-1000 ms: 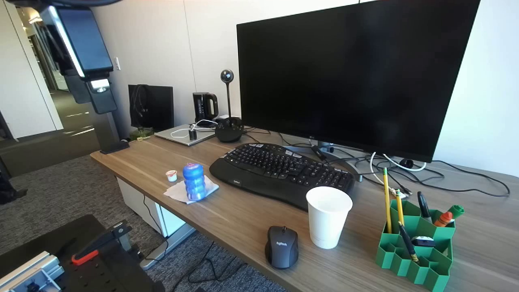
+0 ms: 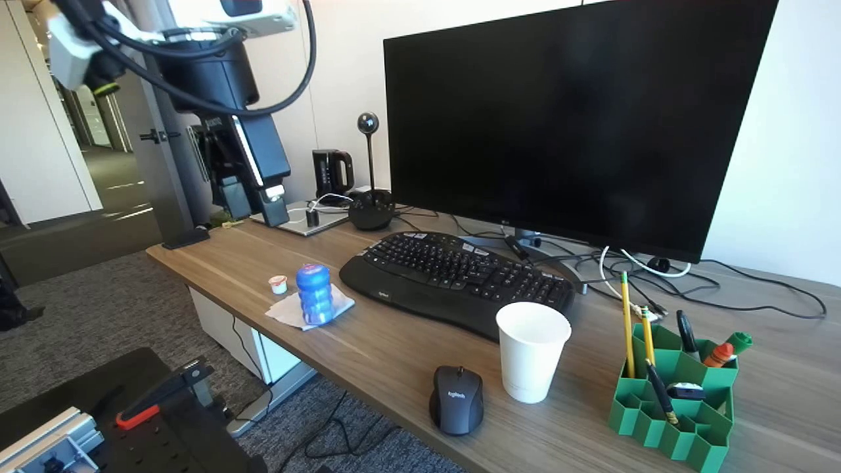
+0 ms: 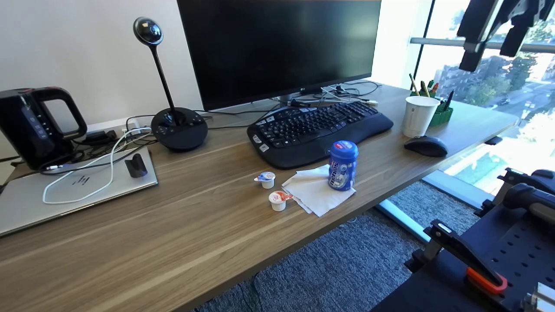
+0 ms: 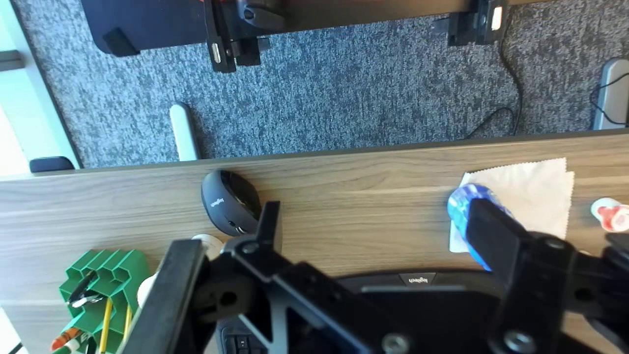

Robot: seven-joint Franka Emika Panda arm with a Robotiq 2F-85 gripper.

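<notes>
High above the desk, my gripper (image 2: pixel 256 209) stands open with nothing between its fingers; it also shows at the top right of exterior view 2 (image 3: pixel 491 52). A blue bottle (image 3: pixel 343 166) stands upright on a folded white cloth (image 3: pixel 311 192). Two small creamer cups, one with an orange-marked lid (image 3: pixel 278 202) and one with a blue-marked lid (image 3: pixel 267 180), sit left of the cloth. Looking down in the wrist view, the right finger (image 4: pixel 495 236) partly covers the bottle (image 4: pixel 466 200). A white paper cup (image 2: pixel 532 355) is upright by the keyboard, mostly hidden in the wrist view.
A black mouse (image 2: pixel 457 401) lies near the desk's front edge. The green organizer (image 2: pixel 709 441) holds pencils and pens. Behind are the keyboard (image 2: pixel 465 276), monitor (image 2: pixel 568 126), webcam stand (image 3: pixel 179 130), kettle (image 3: pixel 31 125) and laptop (image 3: pixel 78 192). The desk's front left is clear.
In exterior view 1 my gripper has moved right and lower in the picture, with more of the arm now showing. The things on the desk have stayed put.
</notes>
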